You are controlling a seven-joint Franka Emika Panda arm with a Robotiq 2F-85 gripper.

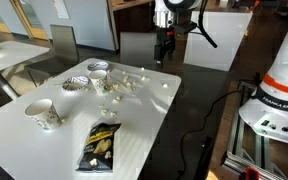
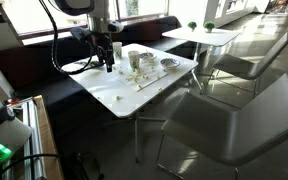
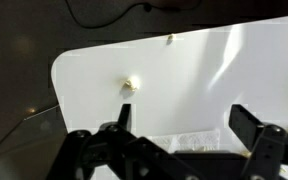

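Note:
My gripper stands open above the far right end of the white table, its fingers pointing down and apart from the tabletop. In the wrist view, the fingers are spread wide with nothing held between them. One small yellowish piece lies on the table just past the left finger, and another small piece is near the table's edge. Several more pale crumbs are scattered over the tabletop. A white cloth or paper lies partly hidden behind the gripper.
A dark snack bag lies at the table's near side. One patterned cup stands to the left; another cup stands near two bowls, including a patterned bowl. Grey chairs surround the table. Its right-hand strip is mostly clear.

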